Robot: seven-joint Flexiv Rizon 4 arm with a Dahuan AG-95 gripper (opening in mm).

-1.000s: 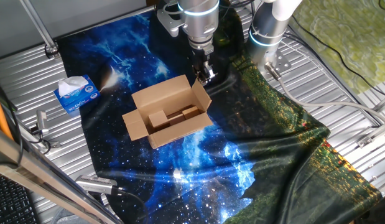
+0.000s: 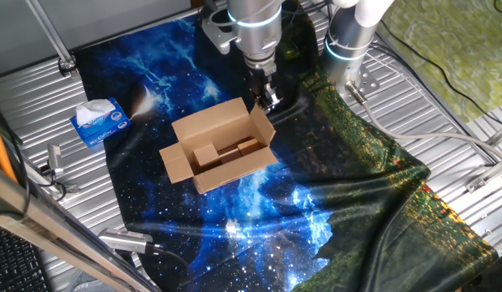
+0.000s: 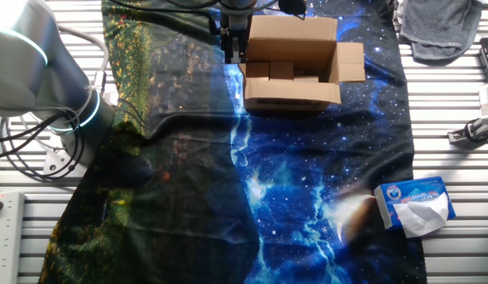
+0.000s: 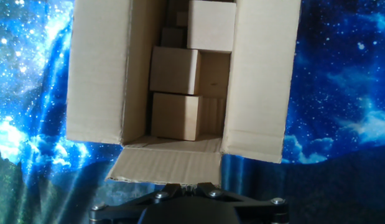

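An open cardboard box point(image 2: 234, 170) stands on the dark cloth with its flaps spread outward. Several plain wooden blocks lie inside; in the wrist view a pale block point(image 4: 211, 25) sits higher up, with two more blocks, a middle block point(image 4: 174, 70) and a near block point(image 4: 176, 116), below it. My gripper is at the bottom of that view, just beyond the box's near end flap point(image 4: 170, 165). Its fingers are together with nothing visible between them. From exterior view 2, the gripper point(image 3: 235, 57) hangs beside the box's left end.
A blue tissue box point(image 2: 100, 123) rests at the cloth's edge, well clear of the cardboard box. Folds run through the cloth point(image 2: 356, 211), which has a broad bare area. A grey towel point(image 3: 438, 28) lies at the far right in exterior view 2.
In exterior view 1, the arm above the gripper has shifted slightly left, while the fingertips stay near the same spot. The cardboard box and its blocks have not moved.
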